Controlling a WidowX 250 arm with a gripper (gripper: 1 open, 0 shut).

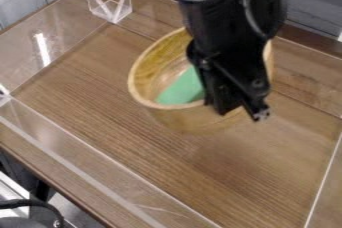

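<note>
My black gripper (pixel 230 84) fills the upper middle and right of the camera view, over a tan bowl (pixel 155 68) with a green object (pixel 179 89) inside. The bowl hangs tilted at the gripper, apparently raised above the wooden table (pixel 160 177). The fingertips are partly hidden by the arm and bowl, so their grip is unclear.
A clear acrylic holder (pixel 110 2) stands at the back left. The wooden surface is bare at the front and right. Black cables lie at the bottom left edge.
</note>
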